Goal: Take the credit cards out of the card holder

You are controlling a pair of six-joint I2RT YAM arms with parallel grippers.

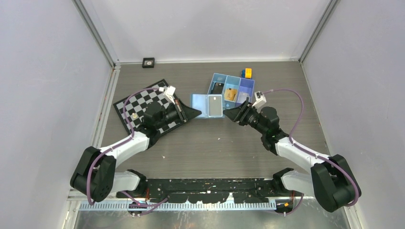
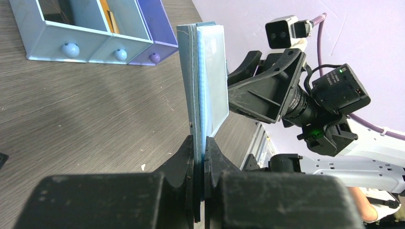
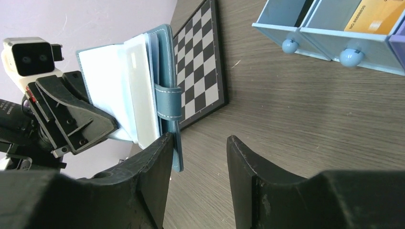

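The blue card holder (image 1: 199, 104) is spread open in the air, a pale card-like panel (image 1: 215, 105) showing on its right half. My left gripper is shut on the holder's lower left edge. Seen from the left wrist, the holder (image 2: 191, 76) stands nearly edge-on above those fingers. My right gripper is part open at the holder's right side. A stitched strap (image 3: 168, 102) and the holder's edge lie close beside its left finger; whether they touch, I cannot tell. Nothing is clamped between the right fingers. Individual cards are hard to make out.
Behind the holder sits a blue and purple divided box (image 1: 219, 78), with a dark item and a tan item inside. A checkered board (image 1: 138, 102) lies under the left arm. A yellow and blue object (image 1: 247, 73) stands behind the box. The table's front middle is mostly clear.
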